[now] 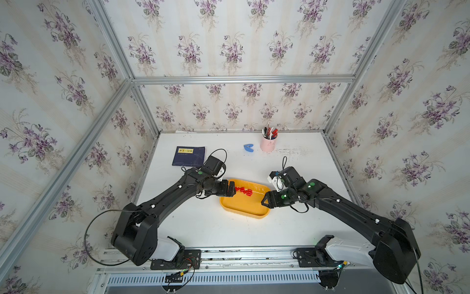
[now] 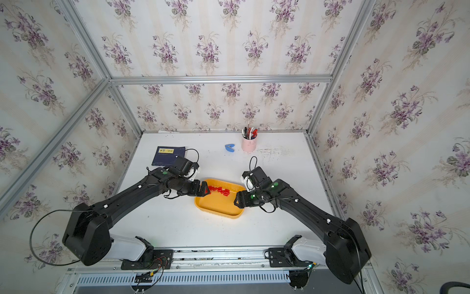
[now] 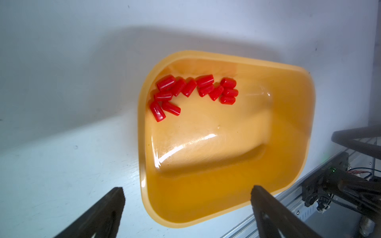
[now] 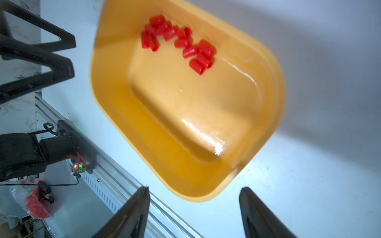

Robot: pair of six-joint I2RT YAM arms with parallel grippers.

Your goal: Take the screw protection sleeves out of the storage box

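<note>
The storage box (image 3: 198, 142) is a shallow orange-yellow tray in the middle of the white table. Several short red screw protection sleeves lie in it, bunched along its far wall; the right wrist view also shows these red sleeves (image 4: 190, 51) on the box floor. At the box's left side, my left gripper (image 1: 230, 188) stands open, its fingers (image 3: 107, 210) spread wide and empty. My right gripper is open too, nothing between its fingers, by the right end of the box (image 1: 240, 207). Neither touches a sleeve.
Behind the box lie a dark blue pouch (image 1: 189, 156) with a yellow label and a blue clamp-like item (image 1: 248, 147). A pink cup (image 1: 267, 144) full of pens or tools stands at the back. Bare table surrounds the box in front and behind.
</note>
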